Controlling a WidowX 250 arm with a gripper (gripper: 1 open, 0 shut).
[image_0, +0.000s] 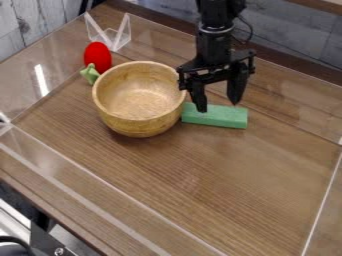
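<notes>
My black gripper (217, 84) hangs at the top centre over the table, its fingers spread apart above a flat green block (215, 117). The block lies beside the right side of a wooden bowl (131, 100). Nothing shows held between the fingers.
A red object (98, 56) with a green part (90, 74) lies at the upper left, with a white item (112, 30) behind it. The wooden table (171, 190) is clear across the front and right.
</notes>
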